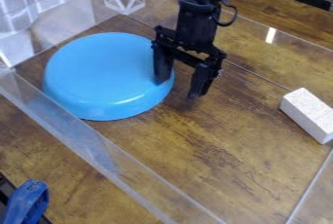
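Observation:
The black gripper (182,67) is at the upper middle, low over the wooden table, with its fingers spread apart, one over the right part of a large blue disc (104,74) and the other beside it over bare wood. Whether it touches the disc is unclear. I see nothing held between the fingers.
A white block (309,114) lies at the right edge. A blue object (23,204) is at the lower left, outside the clear barrier (130,169). The table's lower middle and upper right are free.

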